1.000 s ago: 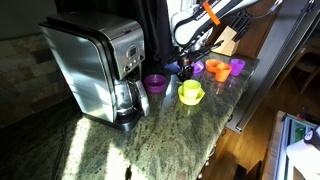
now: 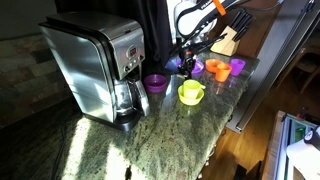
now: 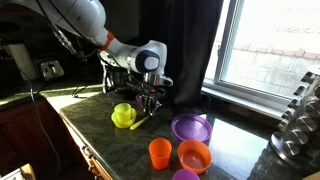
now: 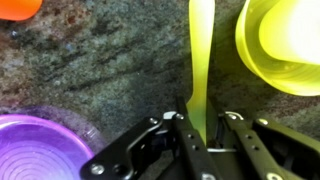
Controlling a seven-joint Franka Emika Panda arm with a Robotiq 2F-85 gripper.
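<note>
A yellow-green utensil (image 4: 202,50) stands out from between the fingertips of my gripper in the wrist view. My fingers are shut on it near its lower visible end; whether it is a spoon or a knife I cannot tell. In exterior view 2 the utensil (image 3: 140,123) slants below the gripper (image 3: 150,104), close to the countertop. Beside it are a yellow cup (image 4: 292,28) and the yellow bowl (image 4: 262,66) around it. From exterior view 1 the gripper (image 2: 186,71) appears behind the yellow cup (image 2: 192,87).
A purple plate (image 3: 191,127), an orange cup (image 3: 160,153) and an orange bowl (image 3: 194,156) lie on the window side. The coffee maker (image 2: 103,70) and a purple bowl (image 2: 155,83) stand on the other side. The front countertop (image 2: 165,145) is clear.
The arm and gripper have shifted slightly up and to the right in exterior view 1. The cups, bowls and coffee maker stay where they were.
</note>
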